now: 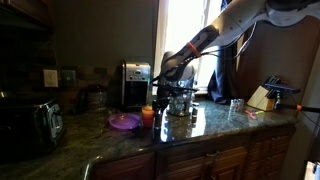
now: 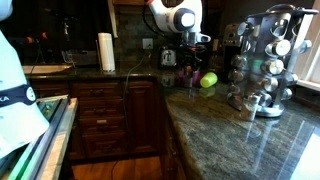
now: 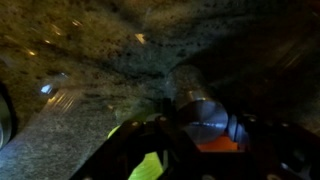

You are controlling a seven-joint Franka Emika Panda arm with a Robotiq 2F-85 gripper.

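In the wrist view a small, dull cylinder (image 3: 195,98) with a pale round end stands between the fingers of my gripper, which looks shut on it. The view is dark, and what the cylinder is cannot be told. An orange cup (image 3: 222,145) and a yellow-green object (image 3: 146,167) show partly behind the fingers. Exterior view 1 has my gripper (image 1: 159,104) low over the counter, just right of the orange cup (image 1: 148,116). A purple plate or bowl (image 1: 125,121) lies left of the cup. In exterior view 2 the yellow-green object (image 2: 208,79) is near the gripper (image 2: 190,70).
A coffee maker (image 1: 137,85) stands behind the cup. A rack of jars (image 2: 268,65) with small shakers (image 2: 250,107) beside it occupies the window side. A knife block (image 1: 262,99) sits farther right. Much of the counter (image 2: 220,140) is bare.
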